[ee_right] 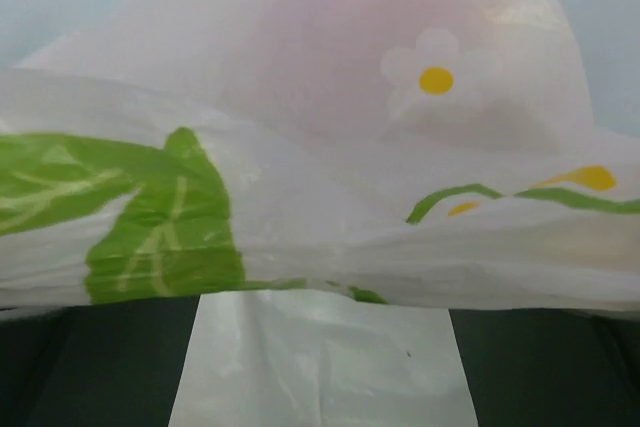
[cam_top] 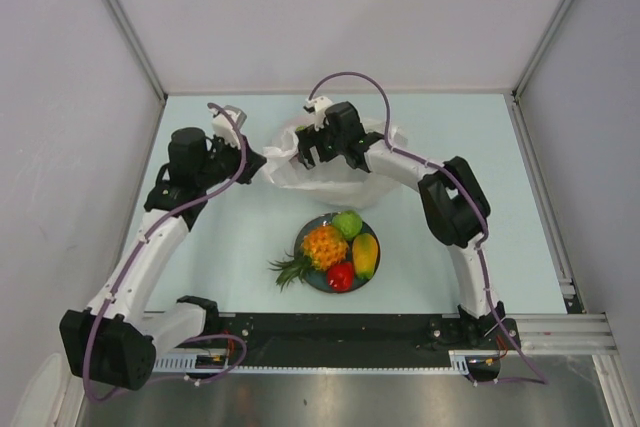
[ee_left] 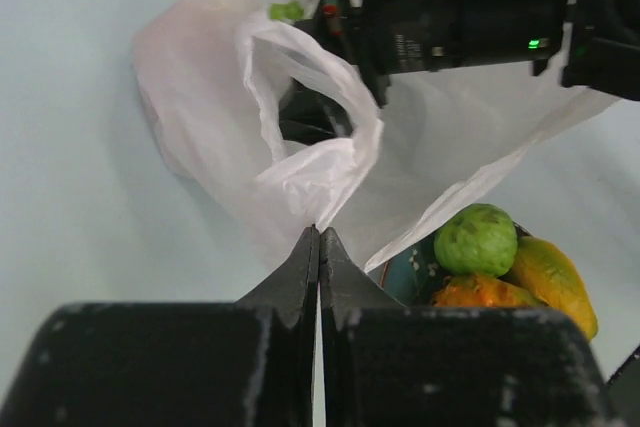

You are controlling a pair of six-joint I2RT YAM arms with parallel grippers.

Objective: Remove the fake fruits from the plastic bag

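The white plastic bag (cam_top: 335, 185) lies at the back middle of the table. My left gripper is shut on its left rim, thin film pinched at the fingertips. My right gripper (cam_top: 308, 150) reaches into the bag's mouth with its fingers open. In the right wrist view, printed bag film (ee_right: 330, 197) lies across its dark fingers (ee_right: 110, 362), and no fruit shows between them. Whatever remains inside the bag is hidden. On a dark plate (cam_top: 304, 269) rest a pineapple (cam_top: 325, 246), a green fruit (cam_top: 347, 223), a yellow fruit (cam_top: 364, 255) and a red fruit (cam_top: 340, 275).
The plate stands just in front of the bag, close to its front edge. Bare table (cam_top: 470, 177) lies to the right, and another clear stretch (cam_top: 220, 257) spreads in front of the left arm.
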